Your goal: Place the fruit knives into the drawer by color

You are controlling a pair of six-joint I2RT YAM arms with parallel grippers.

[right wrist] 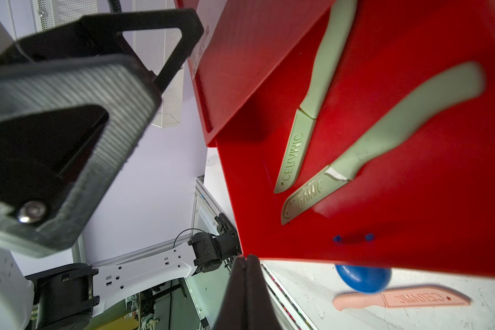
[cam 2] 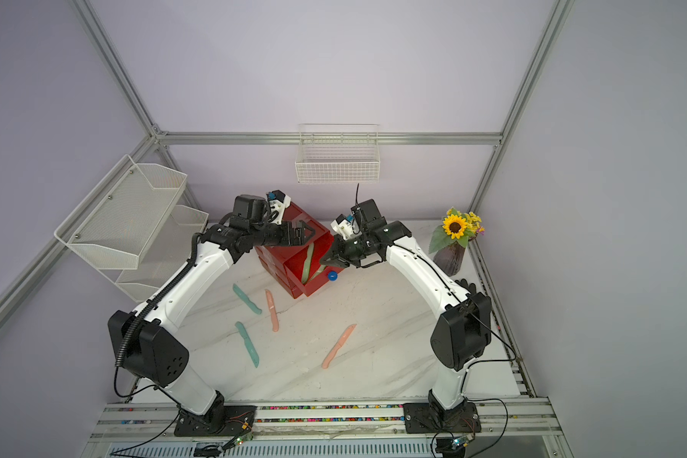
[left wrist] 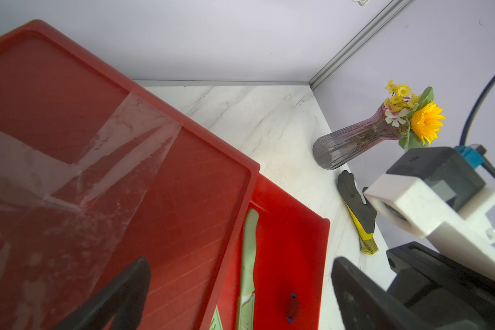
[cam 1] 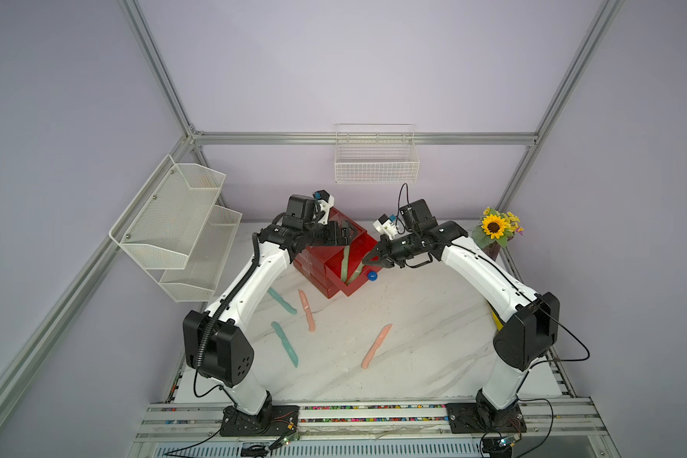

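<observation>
Two green knives (right wrist: 324,66) lie in the open red drawer (right wrist: 423,181), which has a blue knob (right wrist: 363,277). On the table, two teal knives (cam 1: 285,343) and two pink knives (cam 1: 376,345) lie in front of the cabinet. My left gripper (cam 1: 339,233) is open above the cabinet (left wrist: 165,209), with nothing between its fingers. My right gripper is shut at the drawer's front edge, with nothing seen between its fingers.
A vase of flowers (left wrist: 346,145) and a glove (left wrist: 354,203) lie at the right of the table. Wire racks (cam 1: 375,156) hang on the back and left walls. The front right of the table is clear.
</observation>
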